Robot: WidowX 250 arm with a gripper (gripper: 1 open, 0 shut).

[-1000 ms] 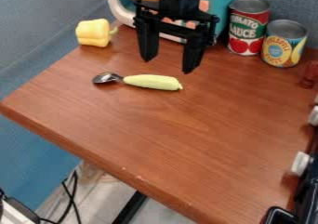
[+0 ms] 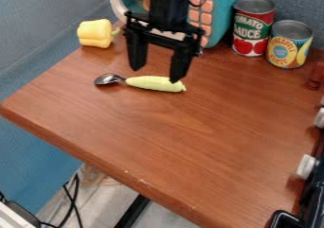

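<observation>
My black gripper (image 2: 157, 63) hangs open over the back left part of the wooden table (image 2: 165, 147), nothing between its two fingers. Below it lies a metal spoon (image 2: 108, 79) with a pale yellow handle. The fingertips are just above and behind it; whether either touches the spoon I cannot tell.
A yellow object (image 2: 94, 34) sits at the back left. A tomato sauce can (image 2: 252, 28) and a second can (image 2: 289, 44) stand at the back right, beside a teal-and-white toy microwave (image 2: 215, 14). Dark equipment (image 2: 304, 194) lines the right edge. The front is clear.
My gripper has shifted left, away from the cans, and dropped slightly in the picture over the last second. The objects on the table look unmoved.
</observation>
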